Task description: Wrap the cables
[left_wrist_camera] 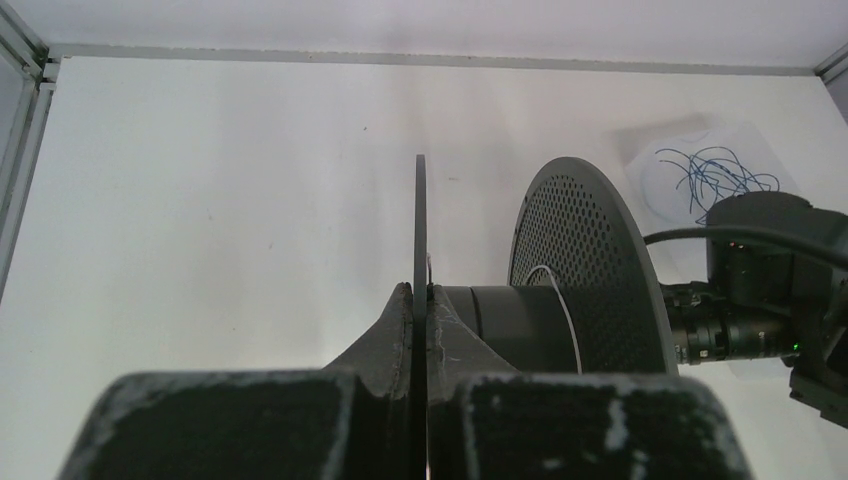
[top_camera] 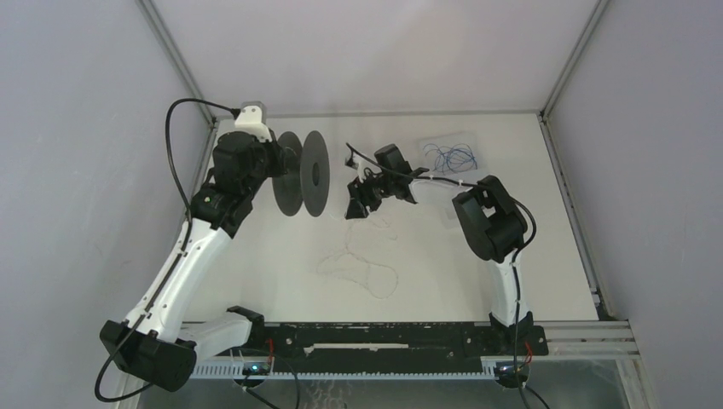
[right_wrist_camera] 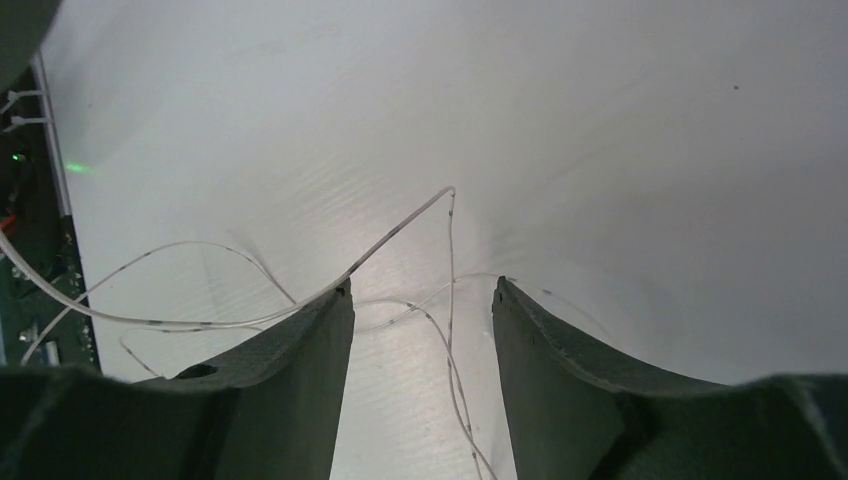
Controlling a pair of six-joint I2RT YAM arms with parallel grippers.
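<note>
A dark spool with two perforated discs (top_camera: 315, 174) is held up in the air over the table's upper left. My left gripper is shut on the edge of its near disc (left_wrist_camera: 420, 220), which shows edge-on between the fingers. A pale strand of the cable (left_wrist_camera: 572, 325) lies against the inner face of the far disc. Loops of thin whitish cable (top_camera: 396, 277) lie across the table's middle. Low over their upper end, my right gripper stands open. Cable (right_wrist_camera: 400, 225) passes across the left fingertip and through the space between the fingers, ungripped.
Behind the right arm, a clear tray (top_camera: 473, 141) holds a tangled blue cable (top_camera: 452, 158). The black base rail (top_camera: 384, 341) runs along the front edge. Much of the table's right side is free.
</note>
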